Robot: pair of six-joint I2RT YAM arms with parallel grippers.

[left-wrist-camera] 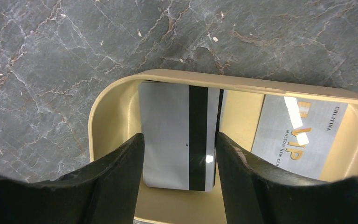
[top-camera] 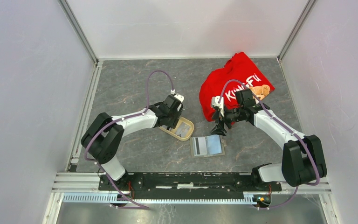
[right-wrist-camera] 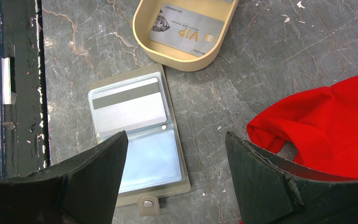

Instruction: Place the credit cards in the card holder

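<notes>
A cream tray [top-camera: 189, 133] holds grey cards, among them a striped card [left-wrist-camera: 168, 140] and a VIP card [left-wrist-camera: 289, 135]. My left gripper is down in the tray, fingers either side of the striped card's end, part open; whether they grip it I cannot tell. The card holder [right-wrist-camera: 147, 158] lies open below the tray, a striped white card [right-wrist-camera: 128, 112] in one sleeve and a light blue sleeve beside it. My right gripper hangs open above the holder's edge.
A red cloth bag [top-camera: 223, 81] with a tan plush on it lies at the back right. Bare marble table surrounds the tray on the left and back. The black table edge runs along the front.
</notes>
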